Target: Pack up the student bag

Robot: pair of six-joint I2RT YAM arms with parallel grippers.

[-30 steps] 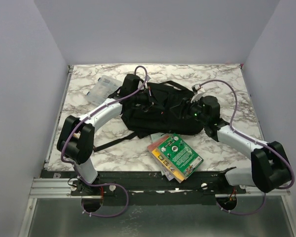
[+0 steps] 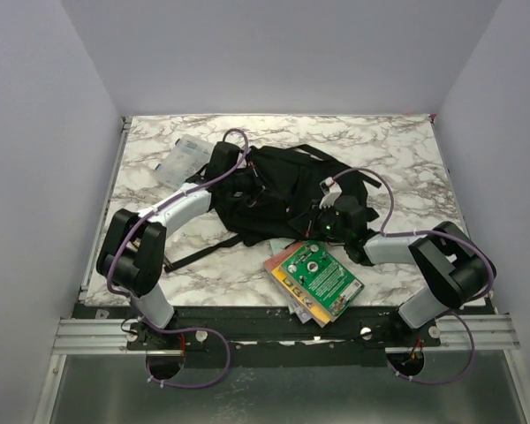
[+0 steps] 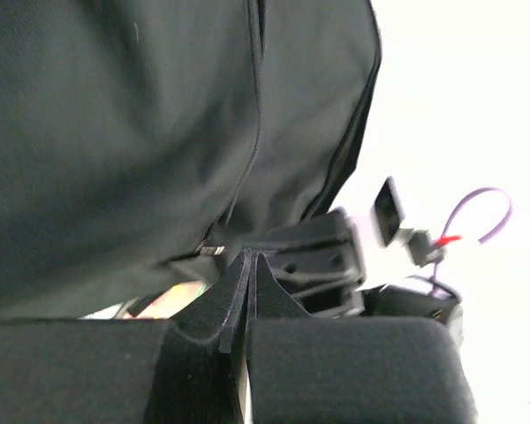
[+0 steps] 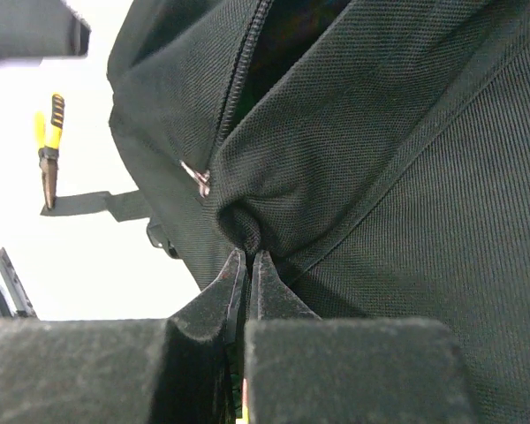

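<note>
The black bag (image 2: 283,177) lies on the marble table, its mouth towards the front. In the right wrist view, a zipper (image 4: 234,93) runs along the fabric edge. My right gripper (image 2: 300,231) is shut at the bag's front edge. Its fingertips (image 4: 267,269) touch a fold of the cloth, with no cloth visibly held between them. My left gripper (image 2: 263,190) is shut over the bag's left part, nothing showing between its fingers. A green book (image 2: 322,278) overlaps an orange-yellow one (image 2: 293,290) in front of the bag.
At the back left lies a clear plastic pouch (image 2: 184,159). A bag strap (image 2: 201,253) stretches out to the left front. Yellow-handled pliers (image 4: 49,146) lie near that strap. The table's right rear is clear.
My right gripper has moved left and forward to the bag's front edge, and its fingers have gone from apart to shut. The left gripper has shifted slightly left and forward. The books stay put.
</note>
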